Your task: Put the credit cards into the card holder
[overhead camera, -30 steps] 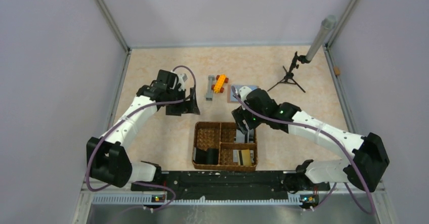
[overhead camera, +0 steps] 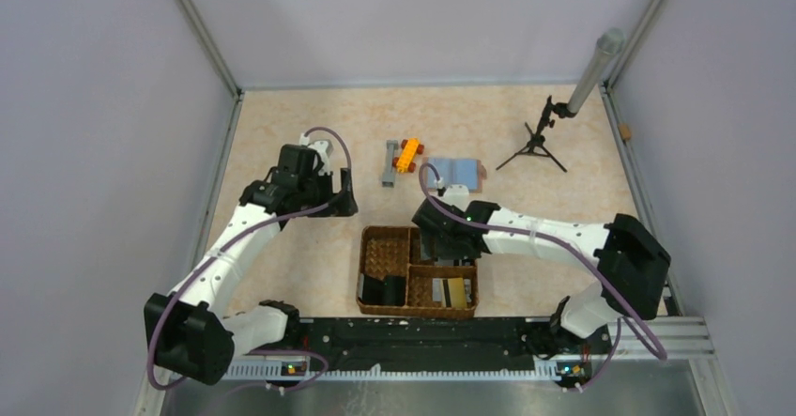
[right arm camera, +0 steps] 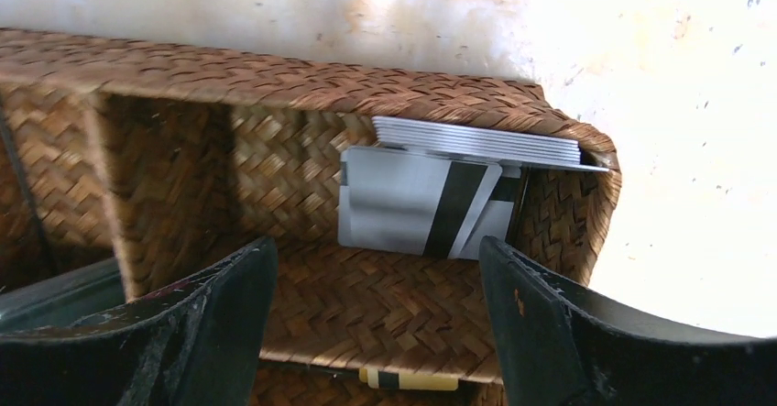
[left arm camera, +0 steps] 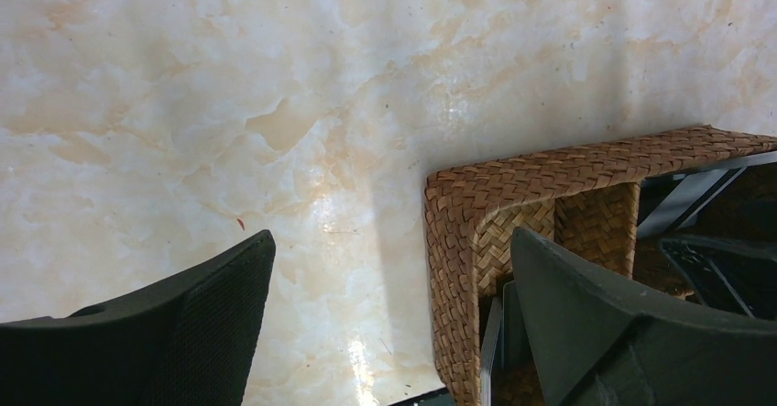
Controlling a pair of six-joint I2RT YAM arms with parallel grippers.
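A woven brown basket [overhead camera: 385,247] with compartments stands near the table's front edge. Silver cards [right arm camera: 394,200] with a black stripe lean in its back right compartment. Over that compartment my right gripper is open, its fingers apart and empty. Gold and silver cards [overhead camera: 457,292] lie in the front right compartment. The left compartment contains dark flat items [overhead camera: 382,290]; whether one of these is the card holder I cannot tell. My left gripper hangs open above bare table, behind and left of the basket, holding nothing.
Behind the basket lie a blue pad [overhead camera: 460,172], an orange toy [overhead camera: 407,156] and a grey bar-shaped object [overhead camera: 390,164]. A black tripod [overhead camera: 535,144] stands at the back right. Table surface left and right of the basket is clear.
My right gripper has moved slightly left and toward the front, now covering much of the back right compartment. My left gripper has drawn back a little to the left. Both stay empty.
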